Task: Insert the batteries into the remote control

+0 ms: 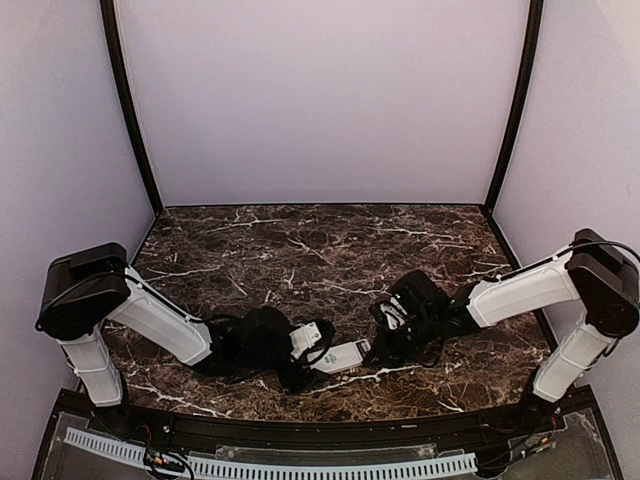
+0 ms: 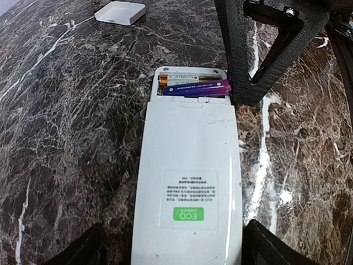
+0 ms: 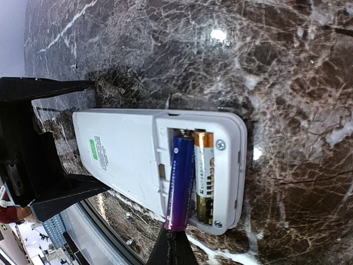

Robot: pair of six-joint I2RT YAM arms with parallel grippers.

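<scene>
The white remote (image 2: pixel 187 138) lies back-up on the dark marble table, its battery compartment uncovered. An orange-and-white battery (image 3: pixel 204 171) sits in the slot at the remote's end. Beside it a blue-purple battery (image 3: pixel 181 179) lies slantwise, its purple end raised over the compartment's edge. My left gripper is part open around the remote's other end, with a gap showing on one side. In the right wrist view, my right gripper is shut, its tips against the purple end; nothing shows between them.
A small white cover (image 2: pixel 120 12) lies apart on the table, in the left wrist view. The marble table (image 1: pixel 310 250) behind both arms is clear. Its front edge (image 1: pixel 330 428) runs close below the grippers.
</scene>
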